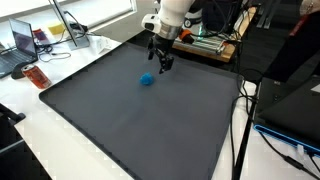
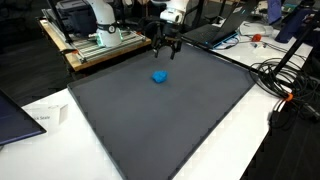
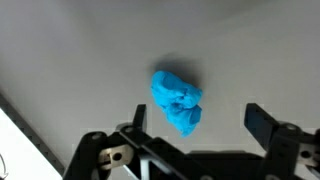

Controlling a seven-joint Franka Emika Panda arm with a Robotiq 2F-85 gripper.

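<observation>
On the dark grey mat lies a small crumpled blue cloth (image 1: 146, 79), also seen as a bright blue bundle (image 2: 159, 76) in the second exterior view. Seen from the wrist, the blue cloth (image 3: 177, 101) sits ahead of the fingers, near the middle of the picture. My gripper is open, its two black fingers wide apart with nothing between them. From outside, the gripper (image 1: 160, 60) hangs over the mat close to the cloth, apart from it.
The grey mat (image 1: 130, 120) is otherwise bare, with wide free room in front. An orange-red can (image 1: 37, 77) and a laptop (image 1: 24, 40) stand off its left side. Black cables (image 2: 280, 90) lie beyond the mat's edge in the second exterior view.
</observation>
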